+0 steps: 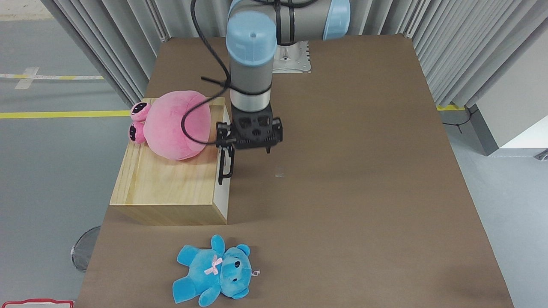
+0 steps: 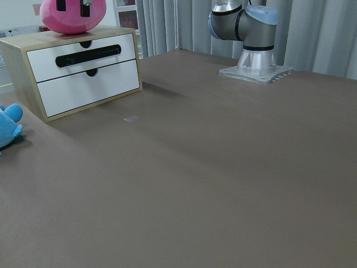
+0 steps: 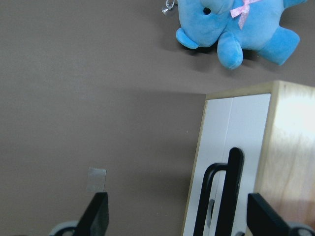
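Note:
My gripper (image 1: 249,146) hangs over the right edge of the wooden cabinet (image 1: 154,179), above its white drawer front. In the wrist view the gripper is open, its two fingers wide apart, with the black handle (image 3: 231,187) of the drawer below, toward the right finger. A pink plush toy (image 1: 174,123) sits on the cabinet top. A blue teddy bear (image 1: 205,272) with a pink bow lies on the table in front of the cabinet. The left view shows two closed drawers (image 2: 89,86).
The brown table (image 1: 359,179) is clear to the right of the cabinet. A pale curtain (image 1: 452,51) runs behind the robot. The floor shows beyond both side edges of the table.

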